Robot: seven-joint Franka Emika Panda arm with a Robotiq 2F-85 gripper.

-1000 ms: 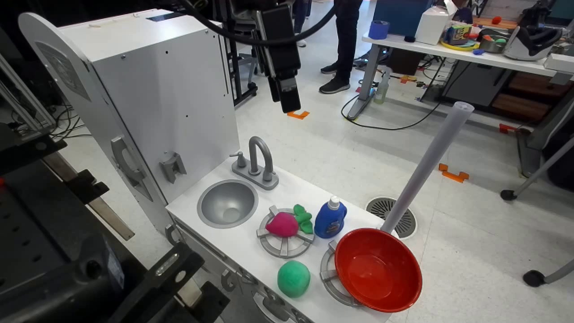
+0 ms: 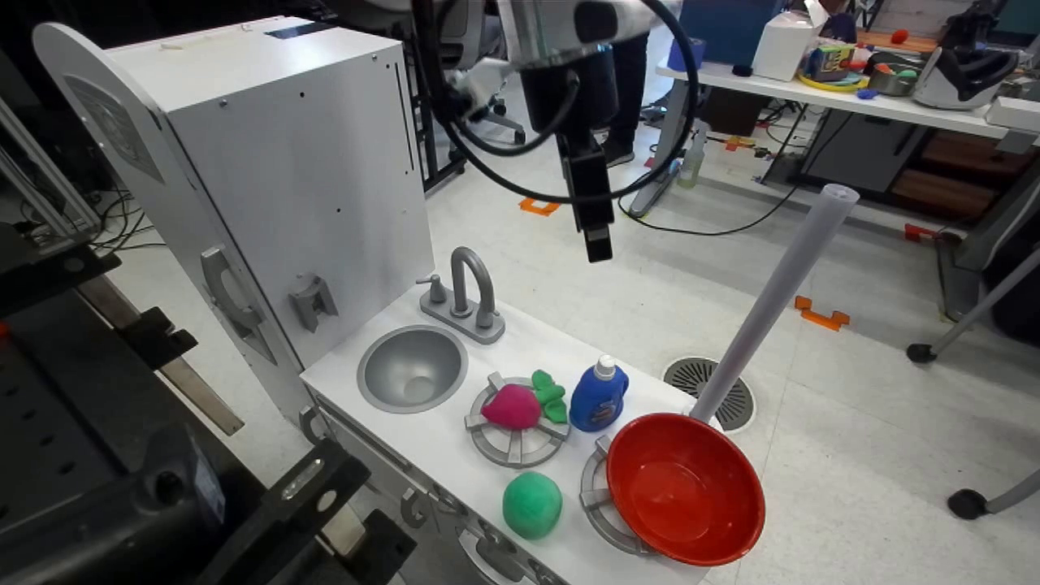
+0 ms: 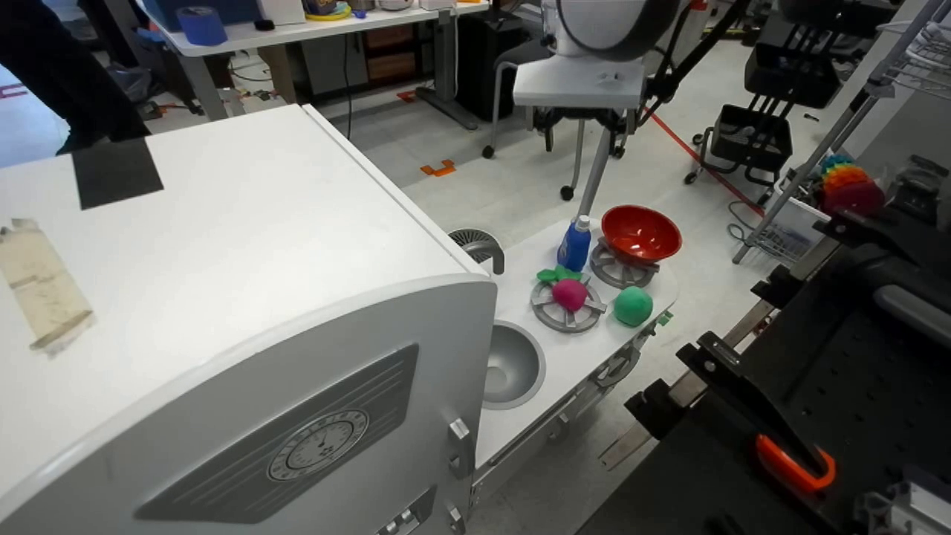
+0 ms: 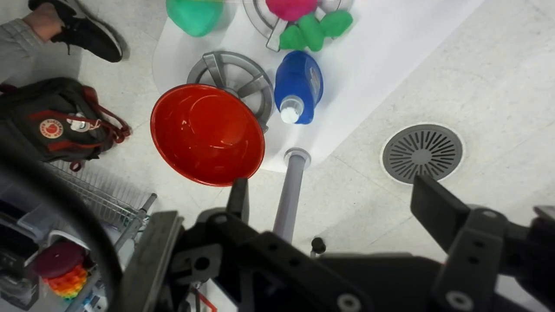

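High above the white toy counter, my gripper stands open, its two fingers wide apart with nothing between them. Exterior view 1 shows the black gripper (image 2: 596, 244) well above and behind the counter. A red bowl (image 2: 686, 489) rests tilted on the burner nearest the grey post. Beside it stands a blue bottle (image 2: 599, 395) with a white cap, upright. The pink beet-like toy (image 2: 512, 406) with green leaves (image 2: 550, 395) lies on the other burner. On the counter's front side sits a green ball (image 2: 532, 505).
A grey sink (image 2: 412, 369) with a faucet (image 2: 469, 292) is set next to the tall white cabinet (image 2: 302, 156). The grey post (image 2: 775, 302) rises at the counter's far corner. A dark bench with clamps (image 2: 312, 487) faces the counter's front.
My gripper has moved right and lower in exterior view 1, and its angle has turned. The bowl, bottle, pink toy and green ball have not moved.
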